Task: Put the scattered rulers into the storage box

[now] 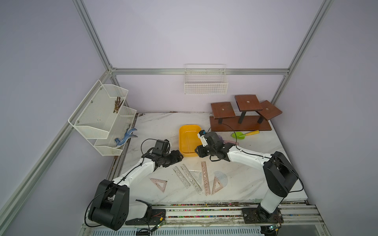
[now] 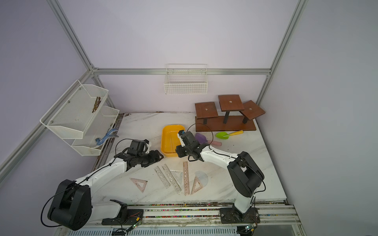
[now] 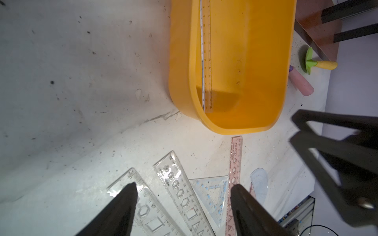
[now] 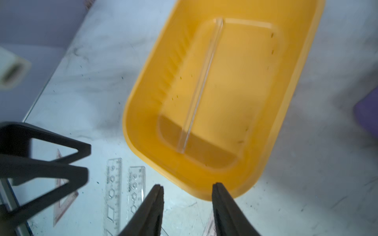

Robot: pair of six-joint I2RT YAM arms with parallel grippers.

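Observation:
The yellow storage box point(image 1: 190, 154) stands mid-table, and one clear ruler point(image 3: 207, 59) lies inside along its wall. In front of the box lie two clear rulers point(image 1: 182, 177) point(image 1: 191, 177), a pink ruler point(image 1: 206, 178), a clear triangle point(image 3: 212, 194), a pink triangle point(image 1: 217, 184) and a clear protractor point(image 1: 220, 178). Another pink triangle point(image 1: 159, 184) is off to the left. My left gripper hovers left of the box's front, part open and empty. My right gripper, also part open and empty, is by the box's front right corner.
Behind on the right stands a brown tiered stand point(image 1: 240, 123), with a green-and-yellow shovel point(image 1: 245, 134) and a purple shovel point(image 2: 200, 138) before it. A white mesh rack point(image 1: 104, 118) borders the left side. The table's front right is clear.

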